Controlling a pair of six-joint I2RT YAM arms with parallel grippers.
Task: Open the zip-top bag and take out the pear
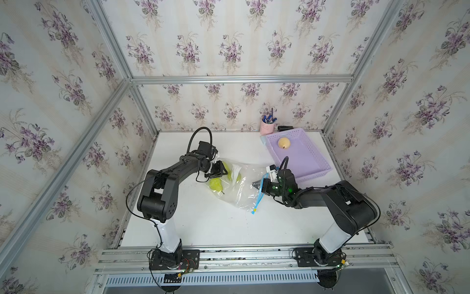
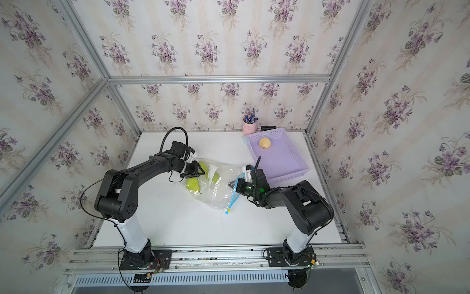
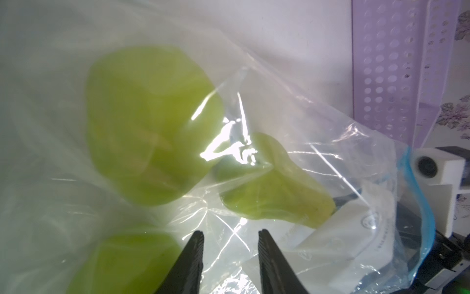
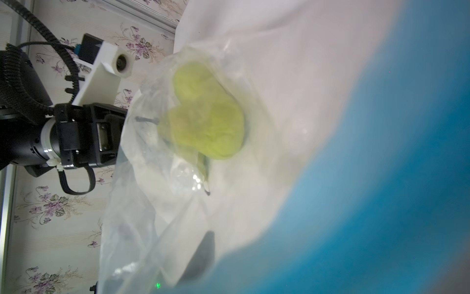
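A clear zip top bag holding several green pears lies in the middle of the table. Its blue zip edge is at the right, where my right gripper is at the mouth; the plastic and blue strip obscure its fingertips. My left gripper is over the bag's left part, fingers apart above the plastic, with pears beneath and around it. In the right wrist view the pears show hazily through the plastic, with the left arm beyond.
A lilac basket with a pale round fruit sits at the back right, close behind my right gripper. A pink cup of pens and a dark object stand at the back. The table's front is clear.
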